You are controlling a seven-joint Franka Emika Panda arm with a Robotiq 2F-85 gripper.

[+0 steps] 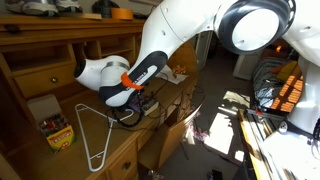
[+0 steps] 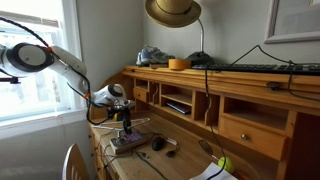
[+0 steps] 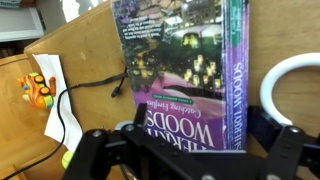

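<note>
A paperback book (image 3: pixel 172 65) with a purple lower cover lies flat on the desk in the wrist view, its spine toward the right. My gripper is open above the book's lower part, one finger toward each long side. Whether either finger touches the book is unclear. In exterior view 1 the gripper (image 1: pixel 126 108) points down low over the desk, and its tips are hard to make out. Exterior view 2 shows the gripper (image 2: pixel 122 120) at the desk's far left end.
A white hanger (image 1: pixel 103 140) lies close to the gripper; its curve (image 3: pixel 275 82) passes right of the book. A colourful crayon box (image 1: pixel 58 133) stands at the left. An orange-and-yellow object (image 3: pixel 40 92) and a black cable (image 3: pixel 90 83) lie left of the book.
</note>
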